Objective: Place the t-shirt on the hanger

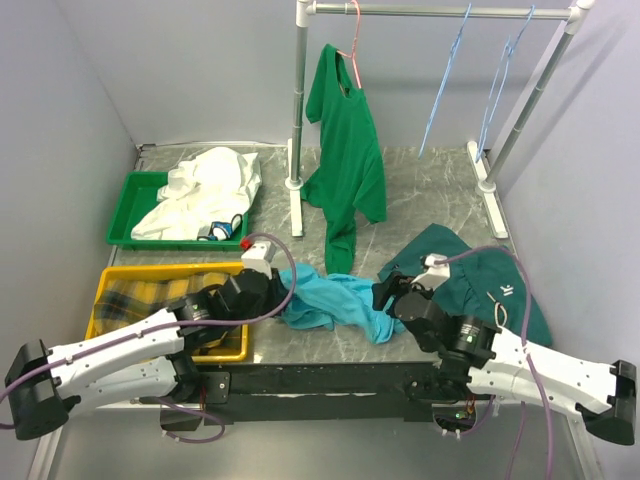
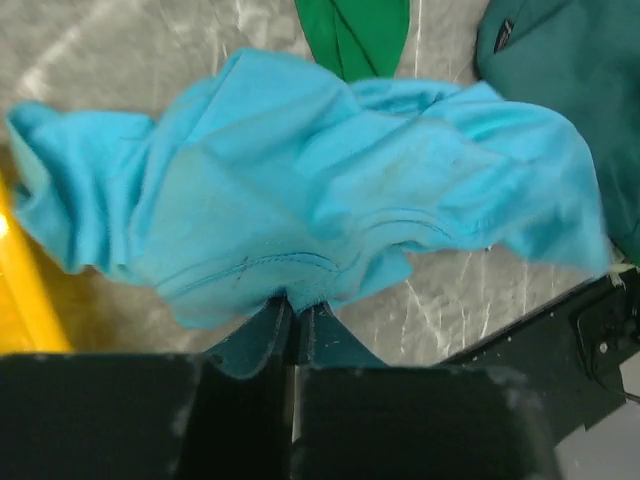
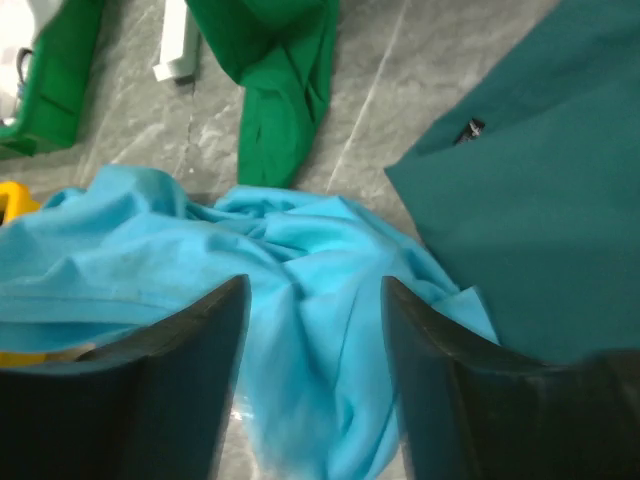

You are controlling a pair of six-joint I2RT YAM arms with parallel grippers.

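A light-blue t-shirt (image 1: 335, 298) lies crumpled on the table between my two arms. In the left wrist view, the fingertips of my left gripper are close together at the hem of the blue cloth and appear to pinch it. My right gripper has its fingers apart above the right part of the shirt; the cloth shows between and beyond them, not clamped. Two empty blue hangers, both to the right (image 1: 497, 90), hang from the rack's rail.
A green t-shirt (image 1: 345, 140) hangs on a pink hanger (image 1: 355, 45), its lower end near the blue cloth. A green bin (image 1: 125, 215) holds white cloth; a yellow bin (image 1: 245, 300) holds plaid cloth. Dark-green shorts (image 1: 470, 275) lie at right. The rack's metal rail (image 1: 440, 12) spans the back.
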